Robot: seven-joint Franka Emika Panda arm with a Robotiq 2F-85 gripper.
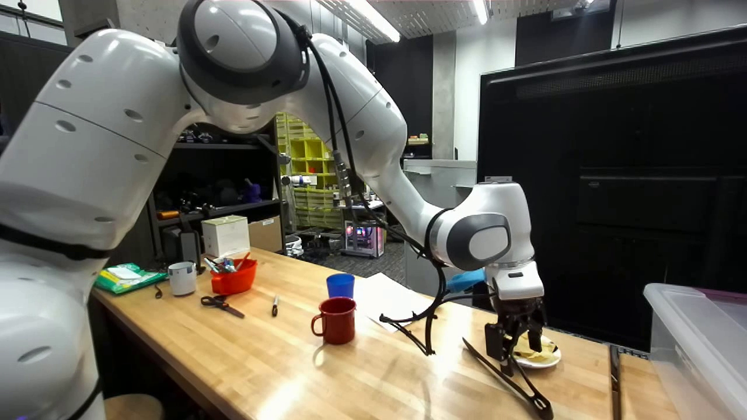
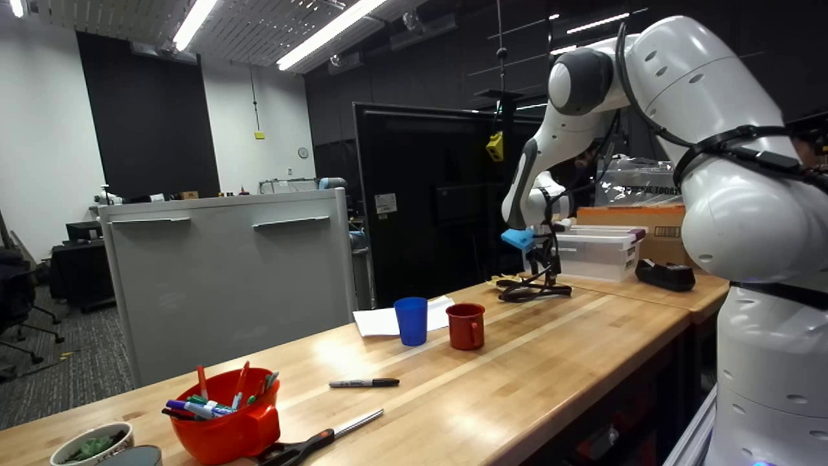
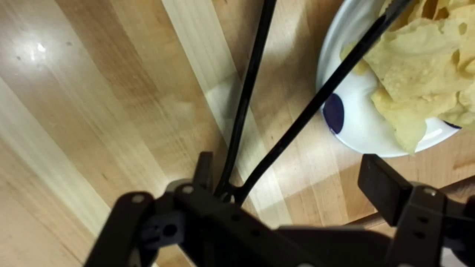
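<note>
Black tongs (image 1: 502, 374) lie spread apart on the table. In the wrist view one tong arm (image 3: 294, 129) reaches over the rim of a white plate (image 3: 360, 129) with dark blue spots. Yellowish chips (image 3: 414, 66) are heaped on that plate. My gripper (image 1: 516, 352) stands open above the tongs, pointing down, beside the plate. Its fingers (image 3: 378, 187) are wide apart, with nothing held. Seen from the wrist, the tongs' joined end runs close by the left fingertip and is partly hidden behind the gripper.
A red mug (image 1: 337, 321), a blue cup (image 1: 341, 286) and white paper (image 1: 388, 297) are on the table away from the gripper. Farther off are a marker (image 1: 275, 305), scissors (image 1: 222, 305) and a red pen holder (image 1: 234, 280). A clear bin (image 1: 700, 343) stands at the right.
</note>
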